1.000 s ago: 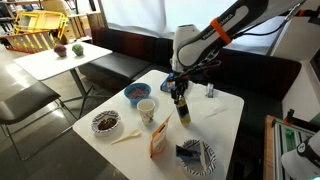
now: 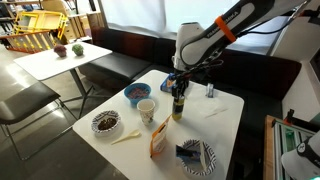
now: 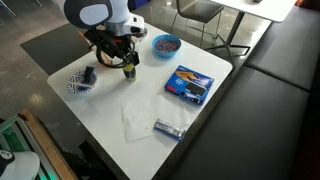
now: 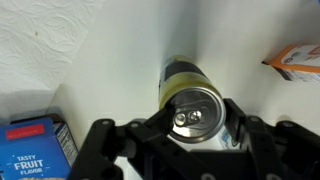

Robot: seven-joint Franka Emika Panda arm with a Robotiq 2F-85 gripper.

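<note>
A yellow and dark cylindrical container (image 2: 177,108) stands roughly upright on the white table in exterior view 1. From the other side, exterior view 2 shows the container (image 3: 130,72) beneath my gripper (image 3: 128,54). Looking down in the wrist view, I see the container's round silvery top (image 4: 193,113) between the black fingers of my gripper. The fingers flank the top closely, one on each side. Whether they press on it cannot be told.
Near the container are an orange-and-white carton (image 2: 158,140), a white cup (image 2: 146,110), a blue bowl (image 2: 131,105) and a patterned plate (image 2: 207,168). A blue box (image 3: 188,85), white paper (image 3: 150,117) and a silvery cylinder (image 3: 170,131) lie farther along. The table's near end holds a patterned plate with a dark object on it.
The container leaned and sat slightly to the right before; now it is more upright and a little left. My gripper has shifted slightly with it.
</note>
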